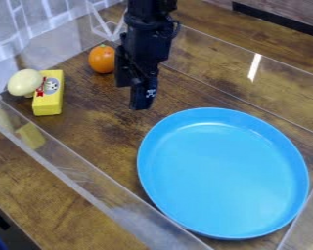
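Observation:
My black gripper (pixel 137 89) hangs open over the wooden table, a little right of an orange ball (pixel 103 59) at the back. A yellow box (pixel 47 98) with a small printed figure sits at the left, and a pale, egg-shaped object (pixel 23 82) lies beside it. Nothing shows between the fingers.
A large blue plate (pixel 222 171) fills the lower right of the table. Clear plastic walls edge the workspace at the left. The wooden surface (pixel 238 59) at the back right is free.

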